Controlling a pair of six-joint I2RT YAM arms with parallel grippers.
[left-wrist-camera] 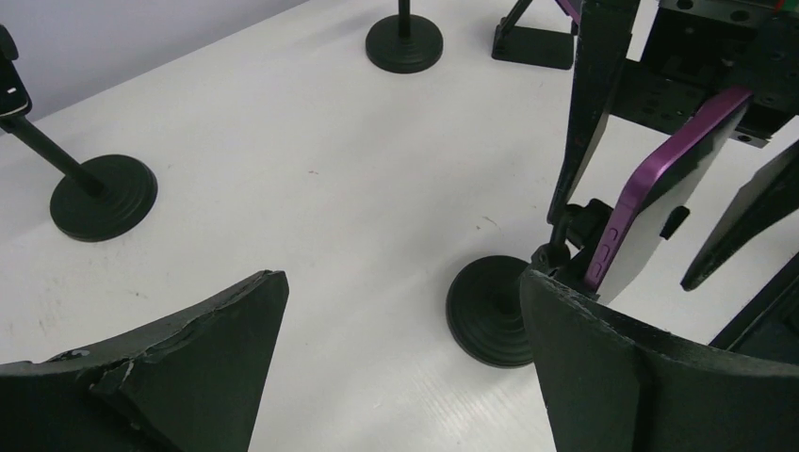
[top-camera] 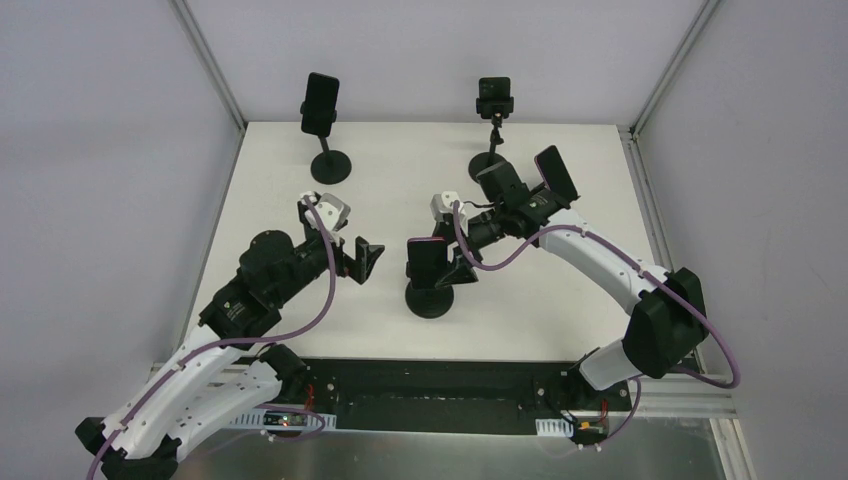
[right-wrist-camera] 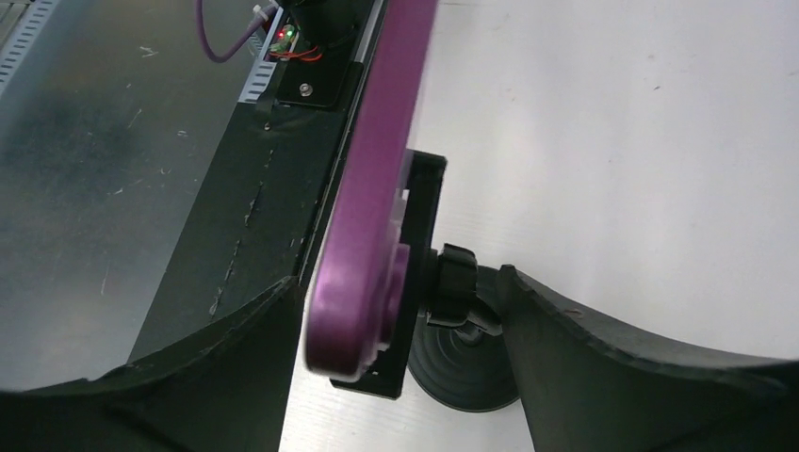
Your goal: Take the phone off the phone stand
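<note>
A purple-edged phone (top-camera: 426, 256) (left-wrist-camera: 623, 203) (right-wrist-camera: 366, 198) rests in the holder of the middle phone stand (top-camera: 429, 300) (left-wrist-camera: 484, 311) (right-wrist-camera: 450, 373) near the table's front. My right gripper (top-camera: 458, 250) is part open around the phone and holder, its fingertips apart from the phone's faces in the left wrist view. Left of the stand, my left gripper (top-camera: 360, 256) stands open with nothing between its fingers.
Three other stands with phones stand behind: back left (top-camera: 320, 104), back middle (top-camera: 494, 92) and back right (top-camera: 556, 172), the last partly hidden by my right arm. The table's front edge runs just beyond the middle stand.
</note>
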